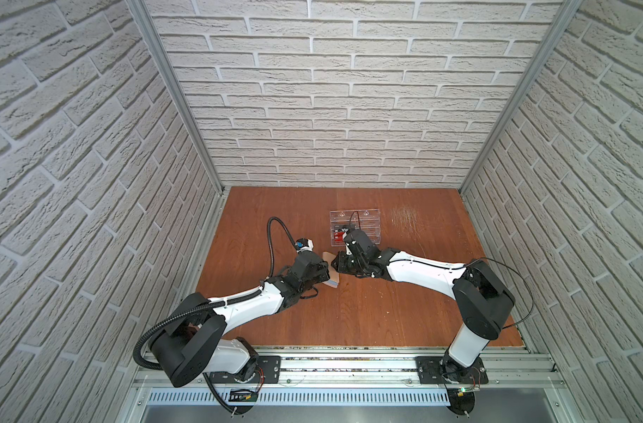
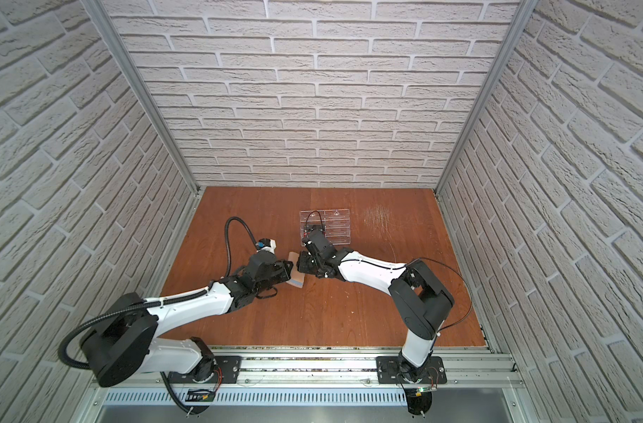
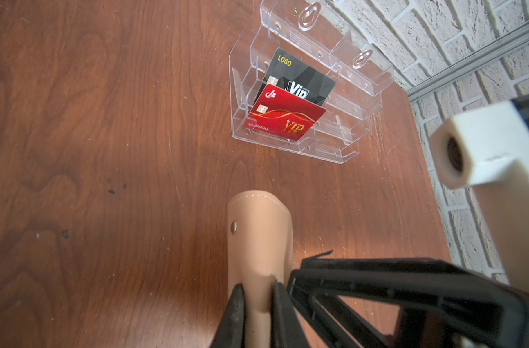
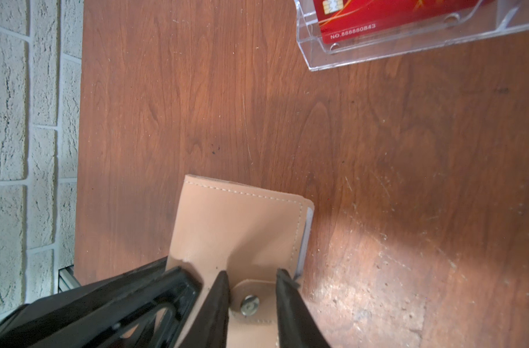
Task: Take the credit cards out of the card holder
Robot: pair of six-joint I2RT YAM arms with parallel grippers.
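The tan leather card holder [image 3: 258,232] is held up between my two arms, above the table. My left gripper is shut on it, the leather pinched between its fingers. In the right wrist view the holder's stitched face [image 4: 241,226] shows, with a metal snap [image 4: 249,305] on a rounded flap. My right gripper is part open, one finger at either side of that flap; whether they touch it I cannot tell. A pale edge [image 4: 306,237] runs along the holder's right side. Cards inside it cannot be made out.
A clear stepped plastic rack [image 3: 241,95] stands behind the holder. In its left part sit a red VIP card [image 3: 284,116] and a black VIP card [image 3: 308,78]. Bare wooden table [image 1: 399,317] lies in front and to either side.
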